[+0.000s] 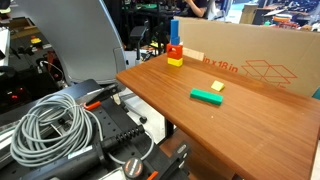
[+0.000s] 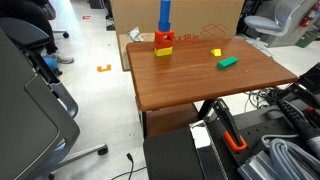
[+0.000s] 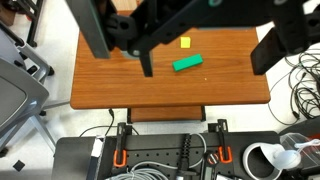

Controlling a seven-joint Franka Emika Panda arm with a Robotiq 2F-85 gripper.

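In the wrist view my gripper is open, its dark, blurred fingers spread wide over the table with nothing between them. Below them a green block lies on the wooden table, with a small yellow block a little farther in. Exterior view 1 shows the same green block and yellow block lying apart. Toward the far end stands a stack: a tall blue block on a red block on a yellow one. Neither exterior view shows the gripper clearly.
A cardboard panel stands along one long side of the table. Coiled grey cable lies on the black base at the other side. Much of the tabletop around the blocks is bare.
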